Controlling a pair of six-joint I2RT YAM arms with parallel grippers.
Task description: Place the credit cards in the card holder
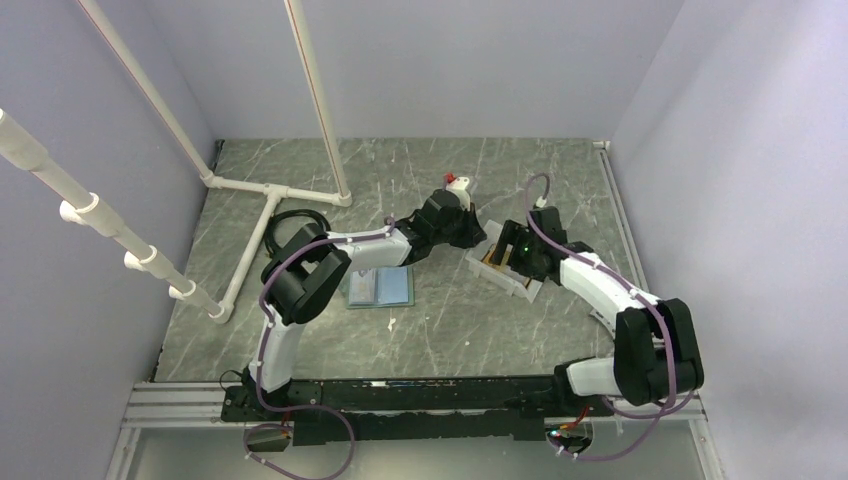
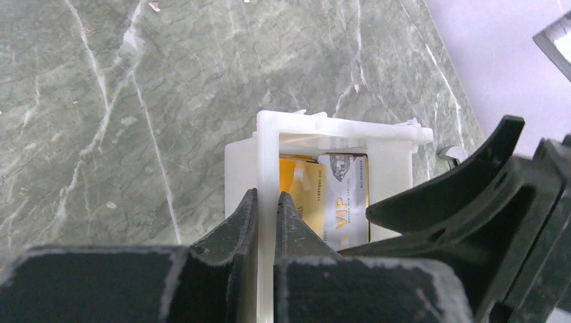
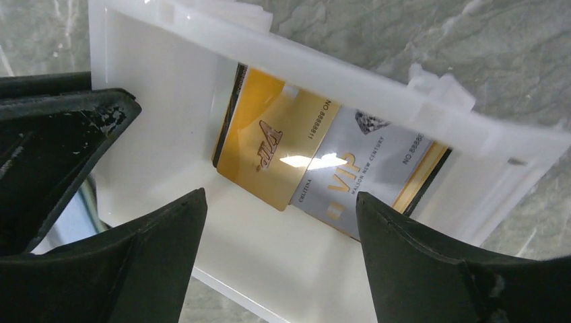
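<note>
The card holder, pale blue with a clear pocket, lies open on the table in the top view. A white tray stands right of centre. Side by side inside it are a gold card and a silver VIP card, with other card edges showing beneath. My left gripper is shut on the tray's wall. Over the tray, my right gripper stands open, its fingertips apart above the cards with nothing between them. In the top view it hides most of the cards.
A white pipe frame and a black coiled cable are at the left. A small red part sits on the left arm's gripper. Both grippers are close together at the tray. The front middle of the table is clear.
</note>
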